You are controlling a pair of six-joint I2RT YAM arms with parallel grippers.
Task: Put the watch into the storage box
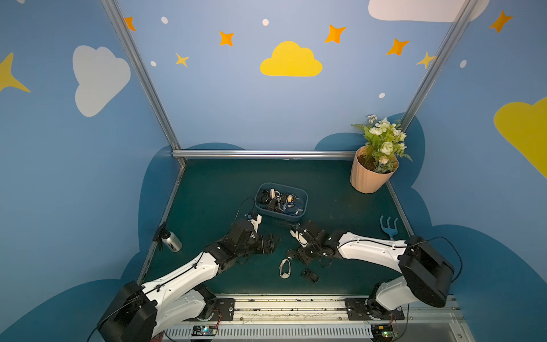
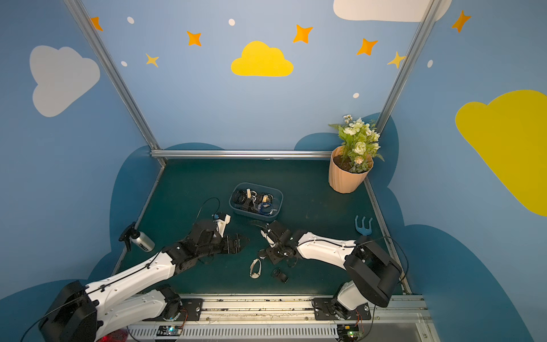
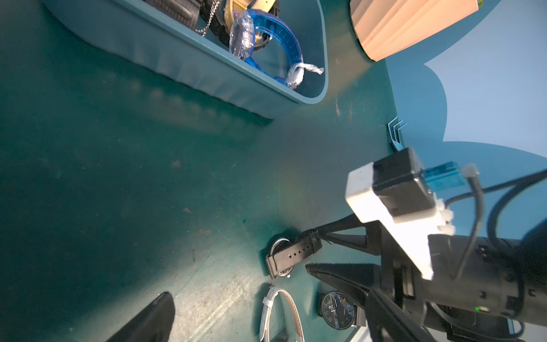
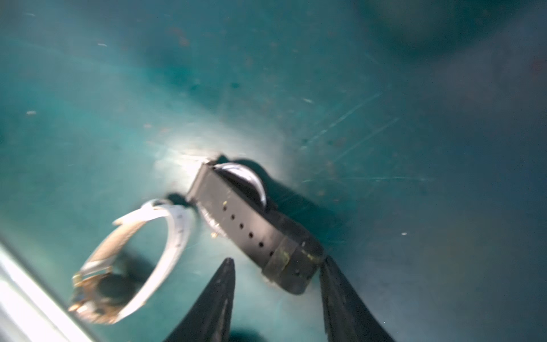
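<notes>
A black-strapped watch (image 4: 256, 228) with a silver-rimmed case lies face down on the green table, its strap folded over the case. My right gripper stands part open around its buckle end; the right finger (image 4: 336, 287) is close to the strap, and I cannot tell if it touches. In the left wrist view the same watch (image 3: 291, 254) has its strap end at the right fingertips. My left gripper is open and empty, over bare table. Behind both arms stands the blue storage box (image 1: 281, 215), holding several watches.
A white-strapped watch (image 4: 171, 228) lies close beside the black one. Another dark watch (image 3: 337, 309) lies near the front, under the right arm. A flowerpot (image 1: 367, 173), a blue rake (image 1: 389, 229) and a spray bottle (image 1: 171, 240) stand well aside.
</notes>
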